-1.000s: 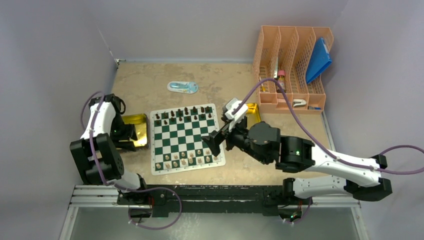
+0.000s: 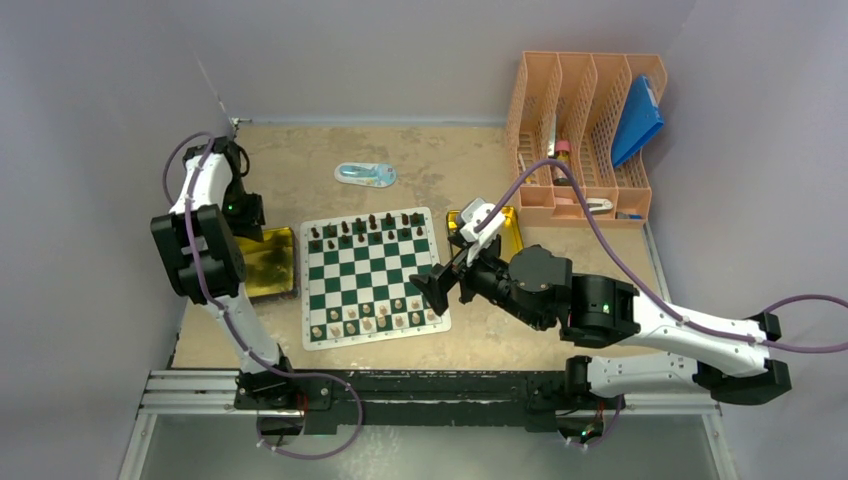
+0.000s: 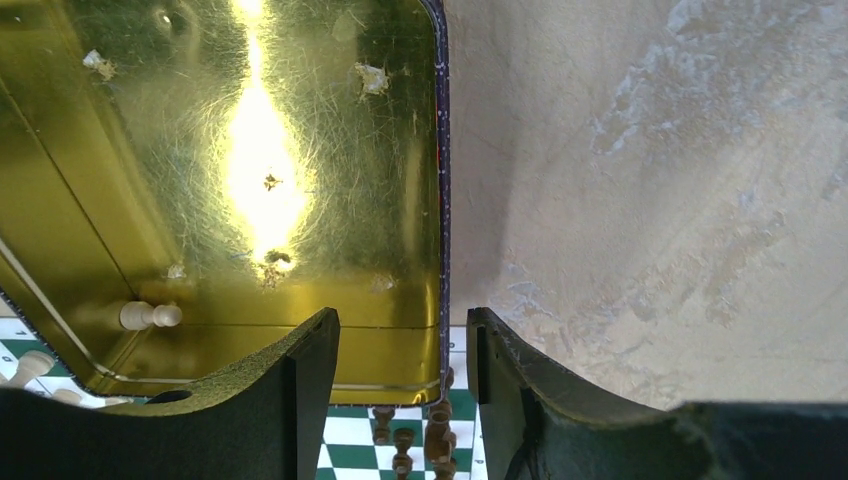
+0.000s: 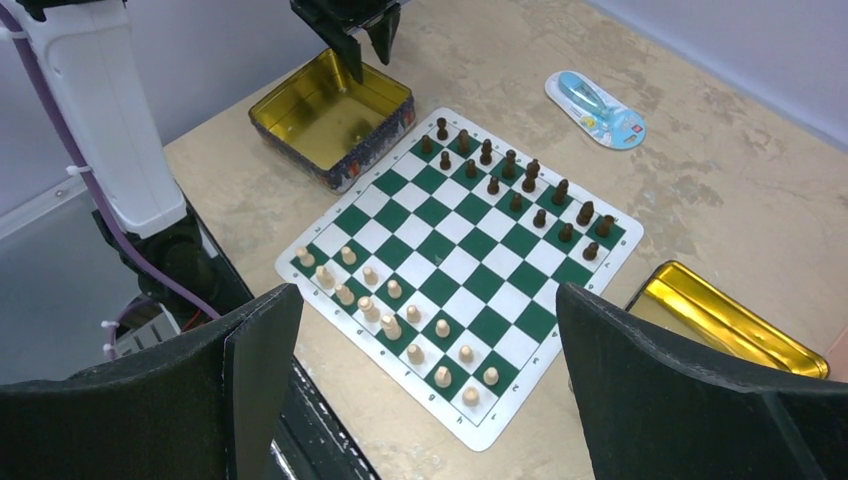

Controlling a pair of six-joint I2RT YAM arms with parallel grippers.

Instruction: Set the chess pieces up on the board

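The chessboard (image 2: 369, 275) carries rows of dark pieces (image 4: 509, 165) at the back and light pieces (image 4: 389, 328) at the front. My left gripper hangs open over the edge of the left gold tray (image 3: 200, 120), nothing between its fingers. A single light piece (image 3: 150, 314) lies on its side in that tray's corner. My right gripper is open and empty, held above the board's right side near a second gold tray (image 4: 726, 313), which is partly hidden by the arm and fingers.
A blue blister pack (image 2: 365, 174) lies behind the board. A peach organiser (image 2: 536, 110) stands at the back right. Bare table surrounds the board's back. Walls close in left, right and behind.
My left gripper has moved toward the back from over the left tray to its rear edge. The right arm has shifted slightly. The board looks unchanged.
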